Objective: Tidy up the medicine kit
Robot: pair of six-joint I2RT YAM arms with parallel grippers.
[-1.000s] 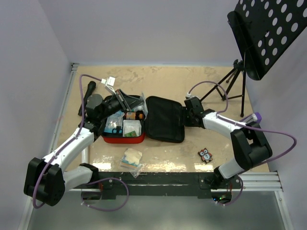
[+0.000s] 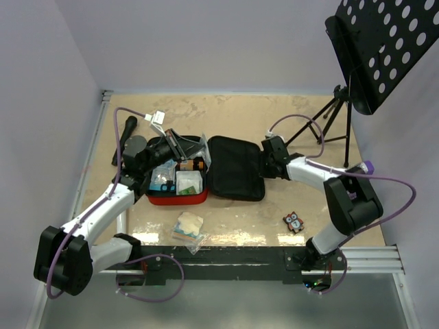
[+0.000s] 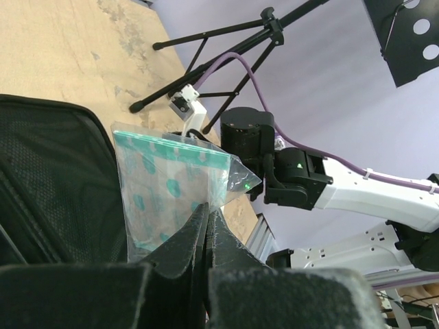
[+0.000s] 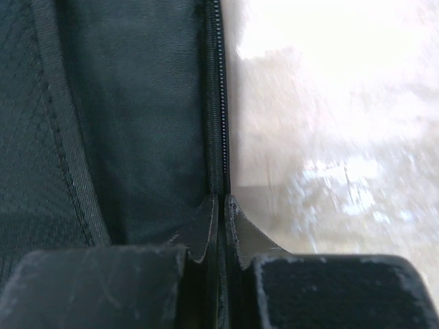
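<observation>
The medicine kit's red base [image 2: 180, 200] lies open left of centre, with its black lid [image 2: 234, 168] flat to the right. A clear bag with a teal strip and dots [image 3: 171, 188] is pinched at its lower edge by my left gripper, which is shut above the kit. At the lid's right edge, my right gripper is shut with its fingertips at the zipper edge [image 4: 217, 96]. How much of that edge lies between the right fingers is hard to see. Inside the base are a white packet [image 2: 188, 182], an orange-brown bottle [image 2: 190, 165] and a blue-and-clear packet [image 2: 163, 179].
A bagged pale packet [image 2: 187, 225] lies in front of the kit. An owl-shaped item [image 2: 293, 222] sits at the right front. A tripod stand [image 2: 336, 113] occupies the back right, and a dark handle-like object [image 2: 124, 140] the back left.
My right arm has shifted slightly at the lid's right edge, and the lid's right side has moved very slightly. The left arm and the bag have stayed in place.
</observation>
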